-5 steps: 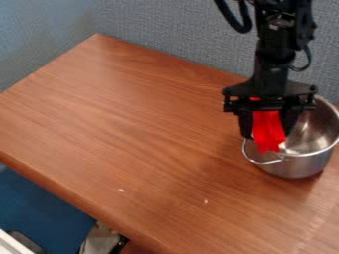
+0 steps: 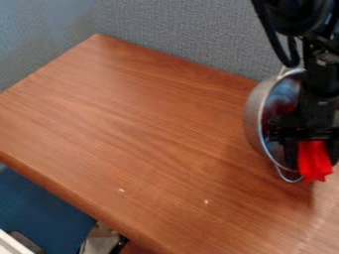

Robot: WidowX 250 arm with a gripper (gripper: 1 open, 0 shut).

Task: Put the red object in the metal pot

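At the right edge, the metal pot point(image 2: 257, 116) is tipped up on its side, and the arm covers much of it. My gripper point(image 2: 312, 144) points down in front of the pot. Between its fingers is the red object point(image 2: 314, 162), bright and soft-looking, with its lower end hanging near the pot's wire handle point(image 2: 287, 178). Whether any of the red object lies inside the pot's rim cannot be made out. The fingertips are largely hidden by the red object and the dark gripper body.
The brown wooden table point(image 2: 133, 129) is bare across its middle and left. A grey partition point(image 2: 172, 35) runs along the back. Beyond the front left edge are a blue surface point(image 2: 40, 213) and some clutter.
My gripper has moved right with the red object. The pot was upright about a second ago; now it is tipped over on its side, its wall standing up left of the gripper.
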